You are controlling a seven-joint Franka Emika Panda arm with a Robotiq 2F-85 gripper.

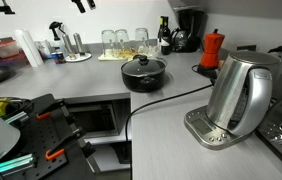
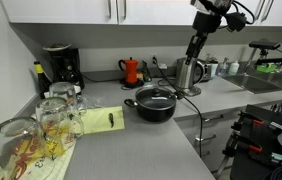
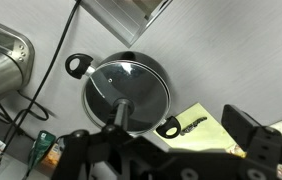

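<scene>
A black pot (image 1: 145, 78) with a glass lid and dark knob stands on the counter, its lid on. In the second exterior view the pot (image 2: 153, 108) is near the middle of the counter. My gripper (image 2: 193, 47) hangs well above the counter, to the right of the pot in that view. Seen from the wrist, the pot (image 3: 147, 82) lies below, and my open gripper has its fingers spread wide with nothing between them. One finger covers part of the pot's lower edge.
A steel kettle (image 1: 243, 95) sits on its base, with a black cord running across the counter. A red moka pot (image 2: 131, 71), coffee maker (image 2: 66, 63) and upturned glass jars (image 2: 55, 122) stand around. A small dark utensil (image 3: 193, 126) lies on a yellowish mat (image 3: 207, 137).
</scene>
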